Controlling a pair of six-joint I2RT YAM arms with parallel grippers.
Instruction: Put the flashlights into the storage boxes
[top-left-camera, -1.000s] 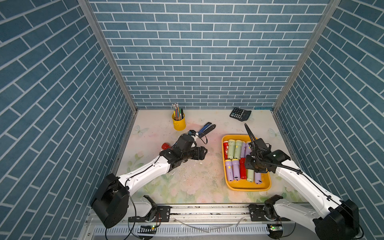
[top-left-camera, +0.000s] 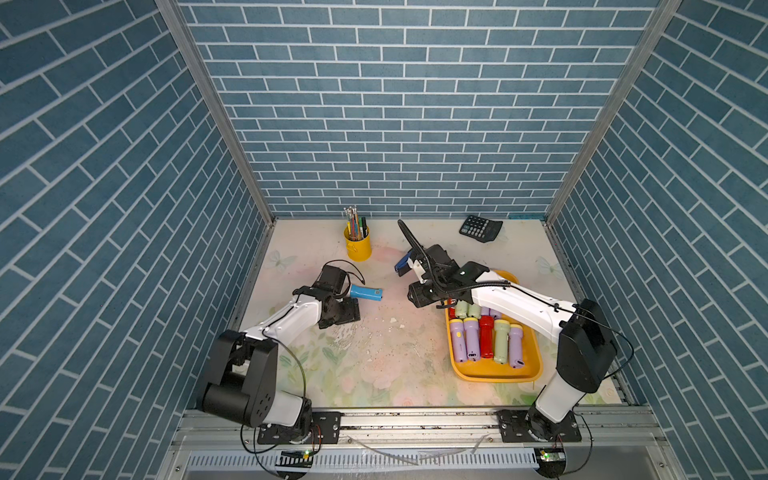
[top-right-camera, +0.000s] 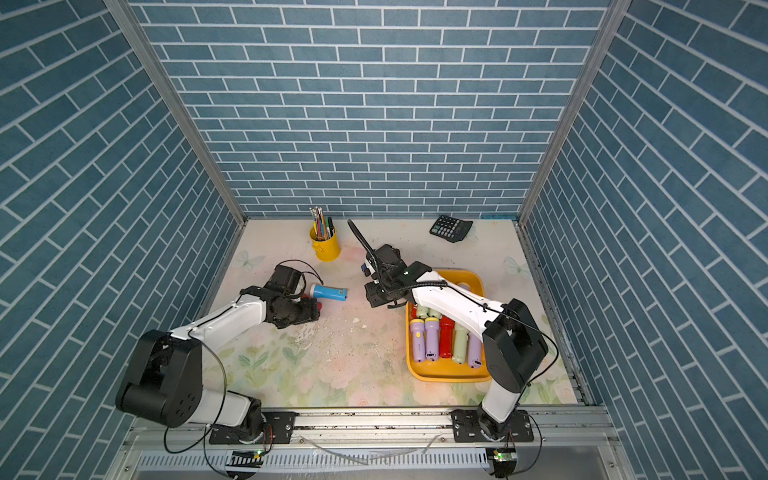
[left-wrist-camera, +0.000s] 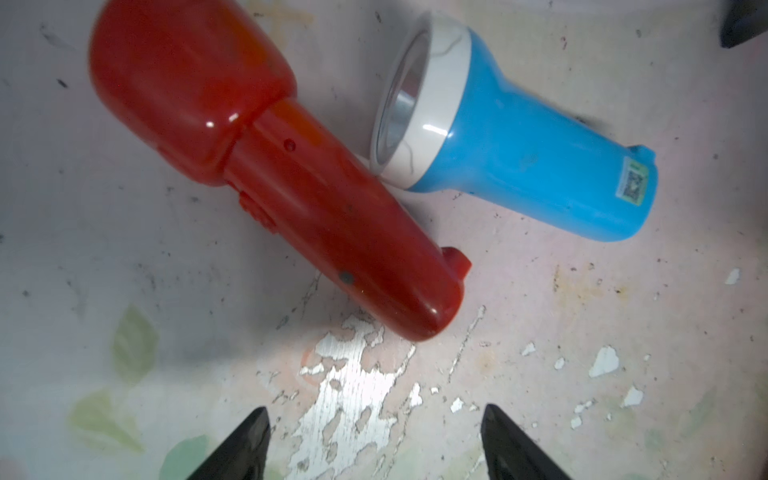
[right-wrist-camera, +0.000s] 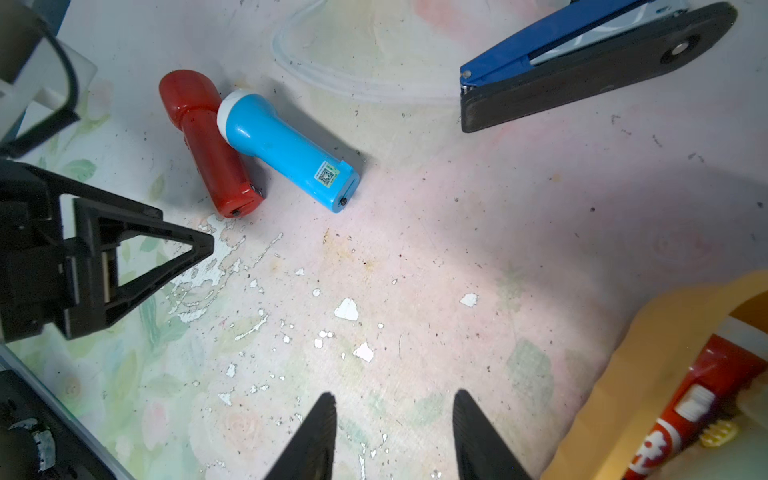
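My left gripper hangs open over a red flashlight (left-wrist-camera: 344, 232), its fingertips short of the red body; a blue flashlight (left-wrist-camera: 536, 160) lies touching it. In the right wrist view both lie on the table (right-wrist-camera: 400, 288). My right gripper is part open, nothing between its fingers, above bare table left of the yellow storage box (right-wrist-camera: 608, 408). That box holds several purple, green and red flashlights in rows, seen in both top views.
A blue-and-black stapler (right-wrist-camera: 584, 76) lies behind the flashlights. A pencil cup (top-left-camera: 358, 244) and a calculator (top-left-camera: 480, 229) stand at the back. The front middle of the table is clear.
My left gripper has moved left over the loose flashlights. My right gripper has moved from over the box leftward and back, toward the stapler.
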